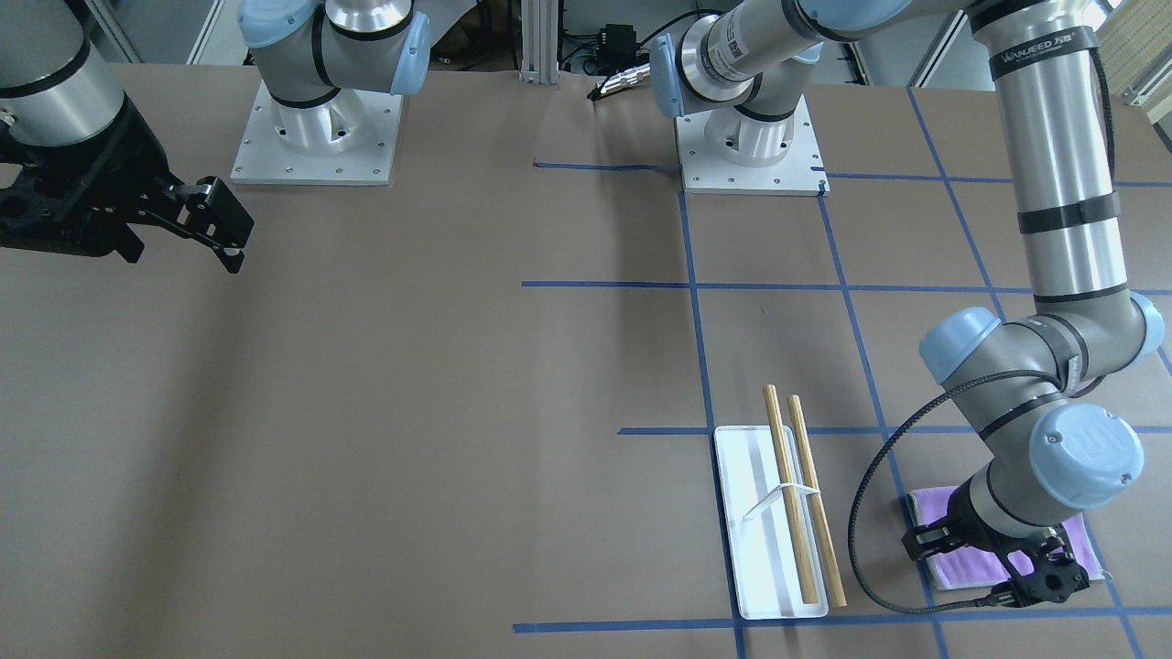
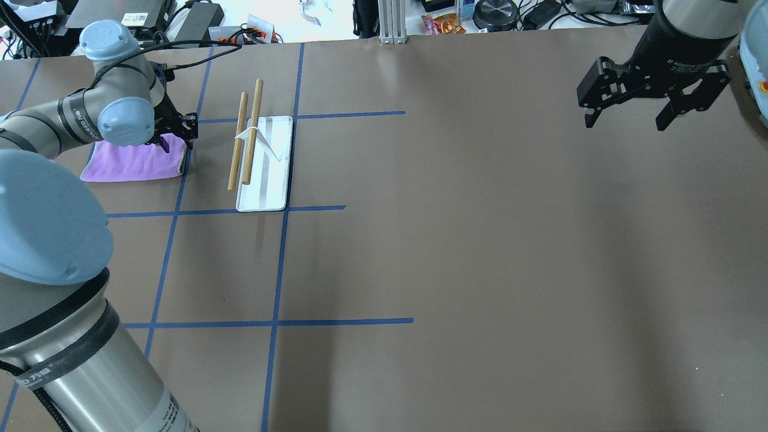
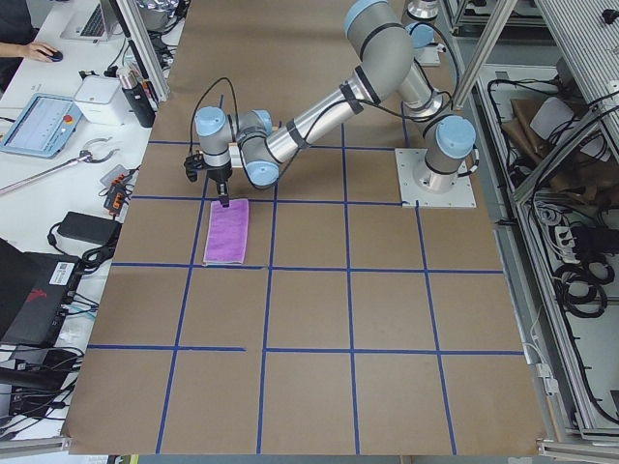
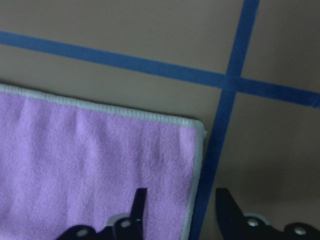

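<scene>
A purple towel with pale edging point(image 4: 90, 165) lies flat inside the blue tape grid. My gripper is low over one corner of it, open, one finger over the towel and the other beside the tape line, with nothing visible between them but towel edge and table. In the front view the wrist hides much of the towel point(image 1: 931, 503). A white tray point(image 1: 753, 549) with two wooden sticks point(image 1: 802, 555) resting on a white holder stands beside the towel.
A second arm's black gripper point(image 2: 651, 90) hangs at the other side of the table. The middle of the table point(image 2: 489, 252) is bare. Laptops, cables and devices crowd the bench beyond the table's edge.
</scene>
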